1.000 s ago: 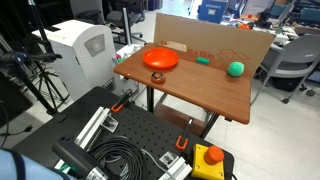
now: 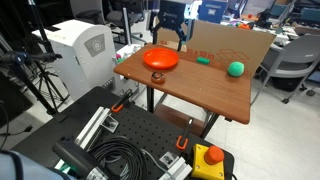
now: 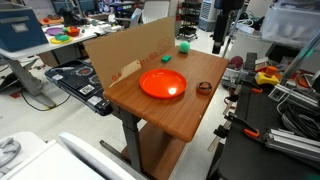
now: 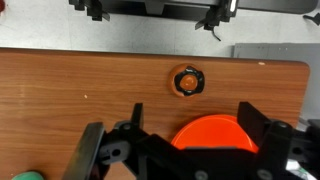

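On the wooden table point(image 2: 205, 88) lies a round orange-red plate point(image 2: 160, 57), flat and empty. Near the table edge beside it sits a small brown ring-shaped object point(image 2: 158, 77) with an orange centre ringed by black; the wrist view shows this brown object point(image 4: 187, 80) just beyond the plate point(image 4: 215, 131). A green ball point(image 2: 235, 69) rests toward the other end, and a small green block point(image 2: 203, 60) lies by the cardboard. Above the table hangs my gripper point(image 2: 168, 43), open, its fingers wide apart and nothing between them. In the wrist view the gripper partly covers the plate.
An upright cardboard panel point(image 2: 215, 40) borders the table's back. A yellow box with a red button point(image 2: 209, 157) and coiled black cable point(image 2: 118, 158) are off the table, in the foreground. The table's middle is bare.
My gripper has come down into exterior view 1 from the top, above the plate's side of the table. The plate, ring, ball and block have not moved.
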